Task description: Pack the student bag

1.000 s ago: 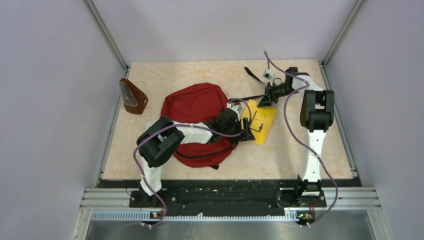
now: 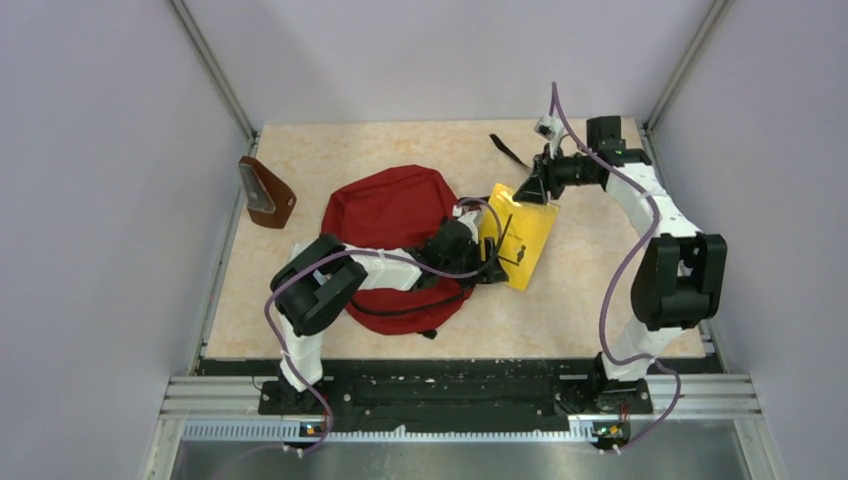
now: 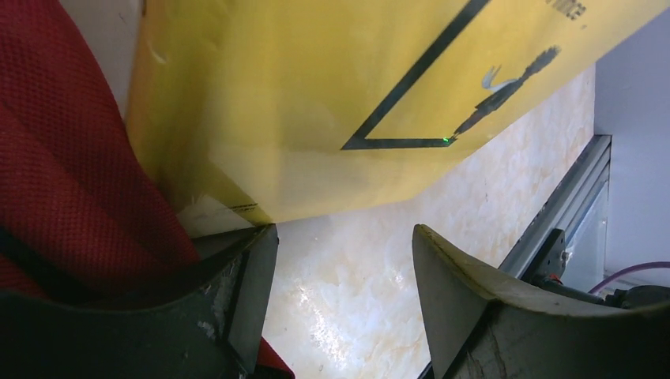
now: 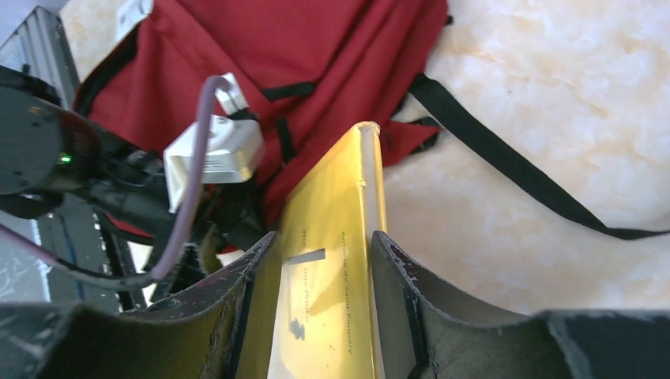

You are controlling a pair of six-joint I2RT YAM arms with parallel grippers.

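A yellow book point(image 2: 528, 240) with black markings stands tilted at the right side of the red bag point(image 2: 390, 205). My right gripper is shut on the book's upper edge, one finger on each face. At the book's lower left corner my left gripper is part open. In the left wrist view its left fingertip lies close to that corner, but nothing fills the gap between the fingers; whether the finger touches the book I cannot tell. The bag lies spread on the table, partly covered by my left arm.
A brown, wedge-shaped object with a grey panel point(image 2: 258, 193) stands at the far left of the table. A black strap point(image 4: 506, 166) runs from the bag across the table. The table's right side point(image 2: 590, 290) is clear.
The right arm has swung outward and its gripper risen far, with the book's upper edge moving up and the book changing its tilt. My left arm looks almost still.
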